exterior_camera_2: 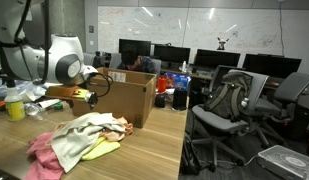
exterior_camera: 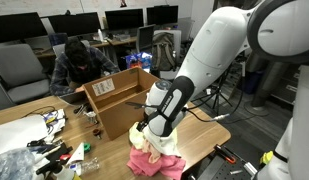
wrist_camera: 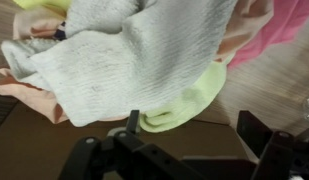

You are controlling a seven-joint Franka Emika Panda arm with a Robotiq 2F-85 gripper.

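Note:
My gripper stands open in the wrist view, its two fingers wide apart with nothing gripped between them. Beneath it lies a heap of cloths: a white cloth [wrist_camera: 134,60] on top, a pale yellow-green cloth [wrist_camera: 184,108] by the fingers, a pink cloth [wrist_camera: 279,25] and peach ones. From the second exterior side, the white cloth [exterior_camera_2: 76,138] spreads over the pink cloth [exterior_camera_2: 44,160], below and in front of the gripper. An open brown cardboard box [exterior_camera_2: 132,92] stands just behind the heap; whether it holds anything cannot be seen.
A cluttered pile of small items and plastic bags [exterior_camera: 19,162] covers the table's left side. A yellow bottle [exterior_camera_2: 14,104] stands there too. Bare wooden tabletop [exterior_camera_2: 159,145] lies to the right of the cloths. A person [exterior_camera: 82,68] sits behind the table.

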